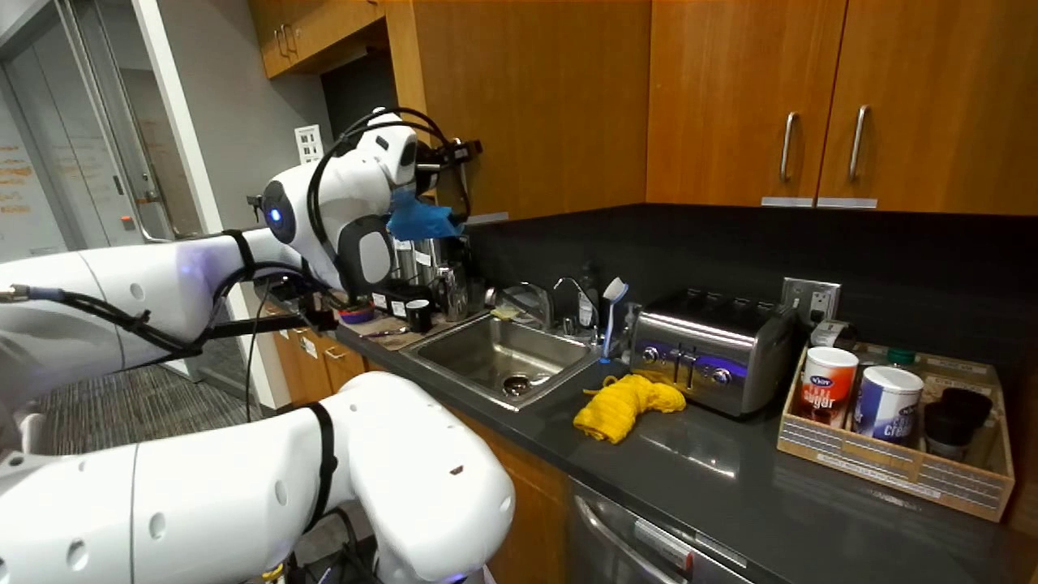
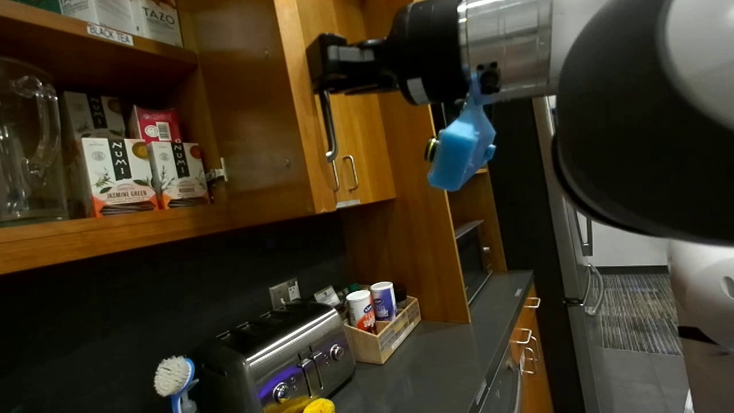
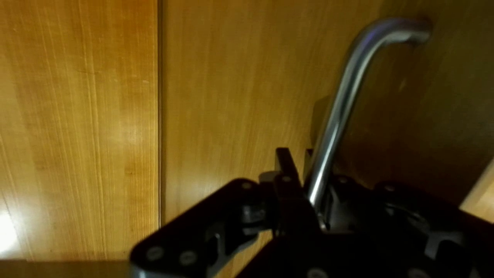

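Note:
A metal bar handle (image 3: 345, 97) on a wooden cabinet door runs down between my fingers in the wrist view. My gripper is shut on this handle. In exterior view 2, the gripper (image 2: 323, 82) is at the handle's upper part, and the rest of the handle (image 2: 331, 134) hangs below it. The door (image 2: 251, 103) stands open, showing shelves with tea boxes (image 2: 118, 172). From exterior view 1, the gripper (image 1: 465, 151) is beside the door panel (image 1: 545, 107), above the sink side; its fingertips are hard to make out there.
Below are a sink (image 1: 506, 355), a yellow cloth (image 1: 628, 404), a toaster (image 1: 715, 350) and a box of canisters (image 1: 895, 462) on the counter. A glass pitcher (image 2: 31, 144) stands on the open shelf. Neighbouring cabinet doors (image 1: 744, 97) are closed.

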